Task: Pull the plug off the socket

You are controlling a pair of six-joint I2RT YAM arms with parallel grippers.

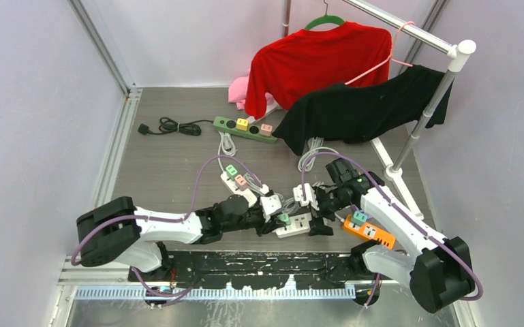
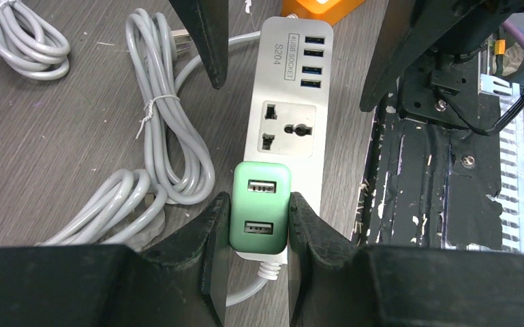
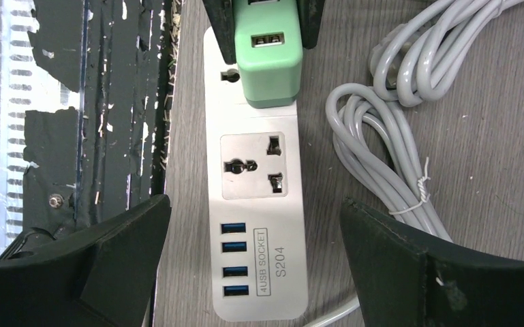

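Observation:
The white S204 power strip (image 1: 292,226) lies near the table's front edge, a light green USB plug (image 2: 259,204) on or just over its end. My left gripper is shut on this plug; whether it is still seated I cannot tell. My right gripper (image 1: 321,226) hangs open over the strip's other half, with the socket face (image 3: 253,165) and USB ports (image 3: 234,259) between its fingers in the right wrist view, touching nothing that I can make out.
Coiled grey cables (image 2: 170,136) lie behind the strip. An orange strip (image 1: 369,232) is to the right, another white strip (image 1: 244,195) and a green strip (image 1: 229,127) farther back. Clothes hang from a rack at the back right.

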